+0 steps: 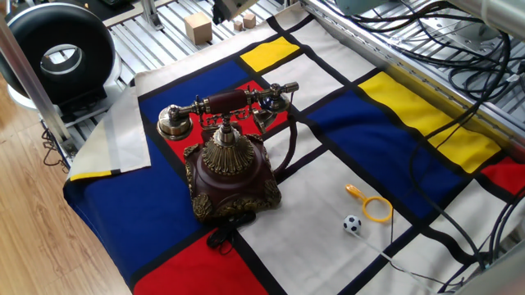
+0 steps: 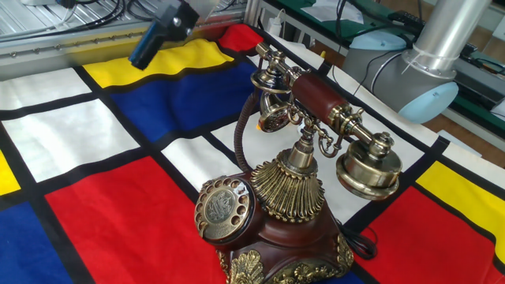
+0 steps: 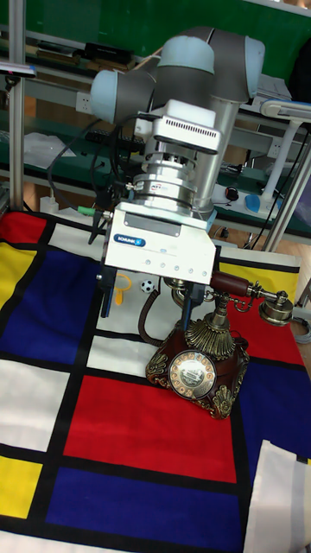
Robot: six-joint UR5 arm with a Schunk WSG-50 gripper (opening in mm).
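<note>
An antique-style rotary telephone (image 1: pixel 232 176), dark red with brass trim, stands upright on the cloth. Its handset (image 2: pixel 319 99) lies across the cradle, and the dial (image 3: pixel 193 373) shows in the second and third exterior views. My gripper (image 3: pixel 147 302) hangs in the air with its two dark fingers (image 3: pixel 107 278) spread wide. It is open, and nothing is visibly held between them. In the first exterior view only a dark bit of it shows at the top edge; in the second, a dark finger (image 2: pixel 150 43) appears at the upper left, well away from the phone.
An orange ring with a handle (image 1: pixel 377 209) and a small football-patterned ball (image 1: pixel 352 223) on a cord lie on the colour-block cloth (image 1: pixel 303 238). Wooden blocks (image 1: pixel 198 29) sit beyond its far edge. Loose black cables (image 1: pixel 459 123) run along the right. Cloth left of the phone is clear.
</note>
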